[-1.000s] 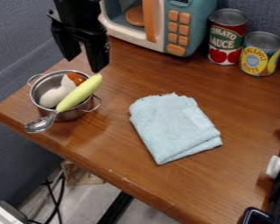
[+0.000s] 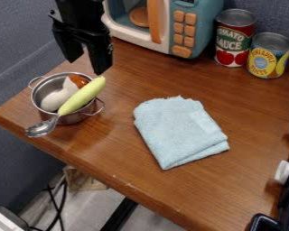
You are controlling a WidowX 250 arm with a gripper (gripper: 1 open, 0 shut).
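My black gripper (image 2: 84,56) hangs at the upper left, above a small steel pot (image 2: 44,87) near the table's left edge. Its two fingers point down and look apart, with nothing visible between them. In the pot are a yellow-green vegetable (image 2: 83,95), a white rounded item (image 2: 60,97) and an orange piece (image 2: 79,81). A metal spoon (image 2: 40,128) leans out over the pot's front rim.
A folded pale blue cloth (image 2: 180,131) lies mid-table. A toy microwave (image 2: 190,27) stands at the back, beside a tomato sauce can (image 2: 233,39) and a yellow can (image 2: 267,57). A dark appliance (image 2: 275,207) sits at the right edge.
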